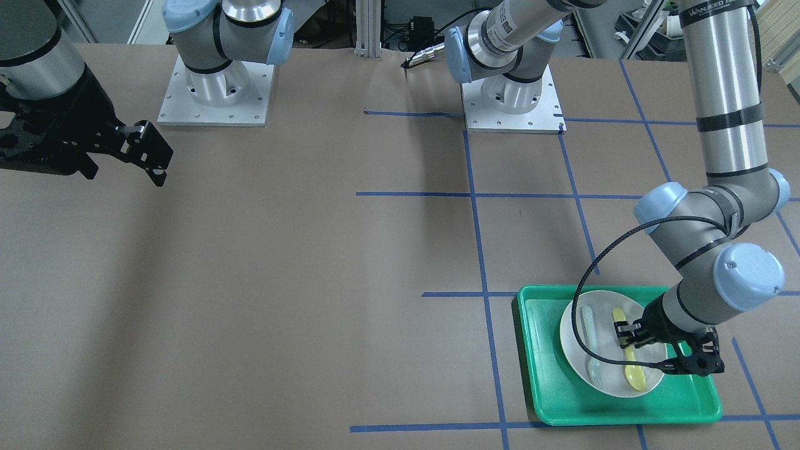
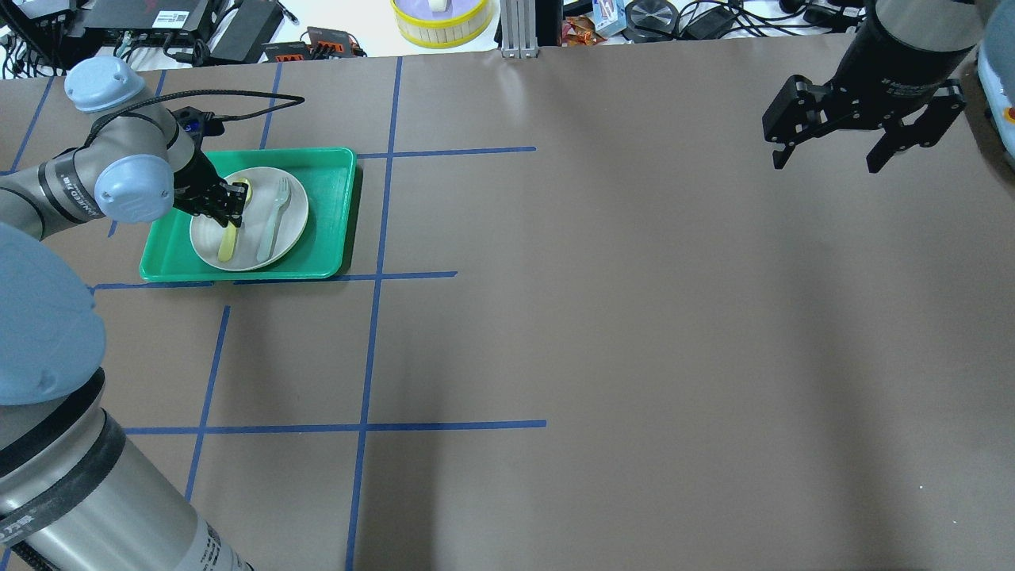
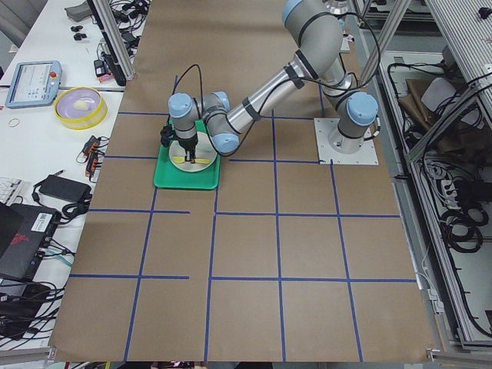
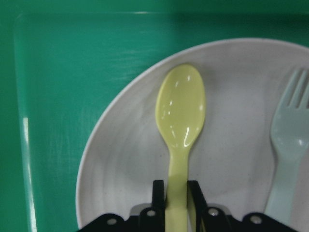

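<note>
A white plate (image 4: 120, 159) sits in a green tray (image 1: 540, 390), holding a yellow spoon (image 4: 181, 106) and a pale blue fork (image 4: 289, 135). My gripper is down at the plate, its two black fingers on either side of the spoon's handle and close against it; whether they grip it I cannot tell for sure. In the front view the spoon (image 1: 635, 375) lies on the plate partly under the gripper, with the fork (image 1: 589, 326) beside it.
A second arm's black gripper (image 2: 856, 119) hangs over the far side of the table. Other arm bases (image 1: 217, 109) stand at the back. The middle of the taped table (image 1: 315, 262) is clear. A yellow-rimmed container (image 2: 438, 28) lies on a side bench.
</note>
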